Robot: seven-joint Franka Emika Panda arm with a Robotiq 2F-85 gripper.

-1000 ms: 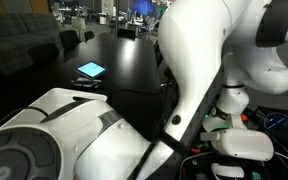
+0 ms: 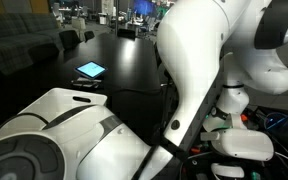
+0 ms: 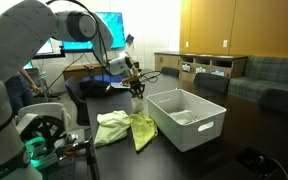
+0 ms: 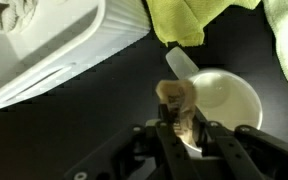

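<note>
In the wrist view a white mug [image 4: 231, 98] stands upright on the dark table, its handle pointing to the upper left. A small brown and tan item [image 4: 180, 105] is at the fingertips of my gripper, overlapping the left side of the mug's opening. The black fingers reach over the mug's near rim. Whether they press on the item, and whether it rests inside the mug, cannot be told. In exterior view 2 my gripper [image 3: 135, 88] is small and indistinct beyond the bin. My arm hides the work area in exterior view 1.
A white bin [image 3: 206, 128] stands beside the mug, with something pale inside. A yellow-green cloth [image 3: 142, 130] and a whitish cloth [image 3: 112, 126] lie near it. A lit tablet [image 2: 90, 70] is farther off. The table's right side is largely clear in exterior view 2.
My arm has shifted slightly down and to the right in exterior view 1. Nothing else there has visibly moved.
</note>
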